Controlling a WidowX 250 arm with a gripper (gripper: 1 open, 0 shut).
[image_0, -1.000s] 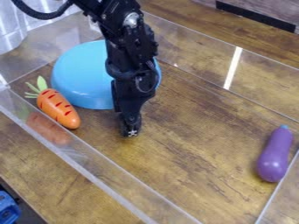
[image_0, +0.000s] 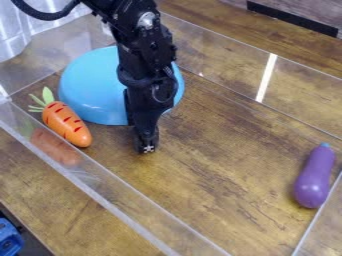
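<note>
My black gripper (image_0: 147, 130) points straight down near the middle-left of the wooden board, its tip low over the wood, just in front of a blue round object (image_0: 91, 90), probably a bowl or plate, which it partly hides. Whether the fingers are open or shut is unclear. An orange toy carrot (image_0: 64, 124) with green leaves lies to the left of the gripper. A purple toy eggplant (image_0: 313, 178) lies at the right.
Clear plastic walls (image_0: 114, 200) edge the area. A blue item (image_0: 7, 240) sits outside at the lower left. The middle and right of the wooden surface (image_0: 221, 170) are free, apart from the eggplant.
</note>
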